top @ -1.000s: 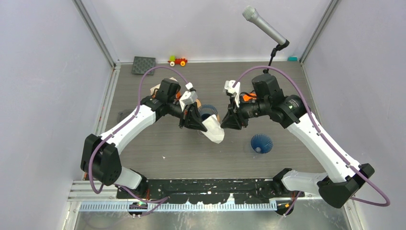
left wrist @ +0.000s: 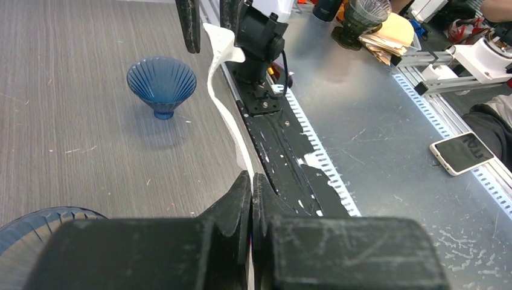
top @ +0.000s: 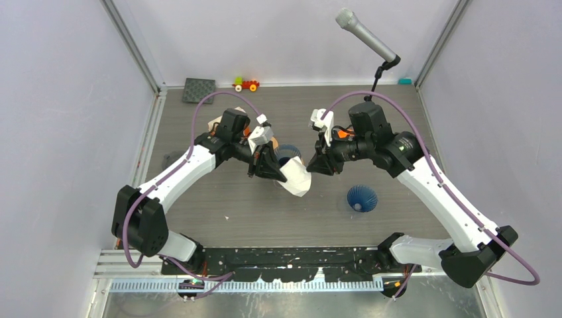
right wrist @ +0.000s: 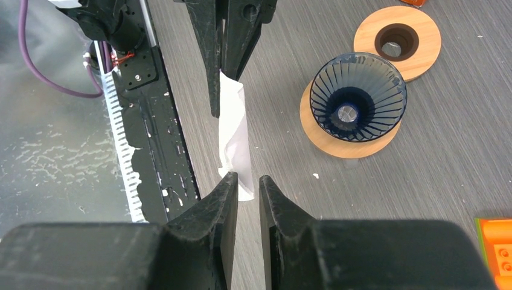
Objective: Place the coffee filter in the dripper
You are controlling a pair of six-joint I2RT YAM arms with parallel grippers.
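A white paper filter [top: 295, 176] hangs between the grippers, pinched by my left gripper, shut on it; in the left wrist view it appears edge-on. My right gripper is part open at the filter's free end, its fingertips beside the paper; whether they touch it I cannot tell. A blue ribbed dripper [right wrist: 357, 99] stands on a wooden ring behind the filter, partly hidden in the top view.
A second blue dripper [top: 362, 197] stands at front right. Another wooden ring [right wrist: 426, 48] and orange toy pieces [right wrist: 496, 254] lie nearby. A toy car [top: 246, 85] and dark plate [top: 199, 91] are at the back.
The filter's free edge near my right gripper has shifted very slightly; the arms look almost unmoved.
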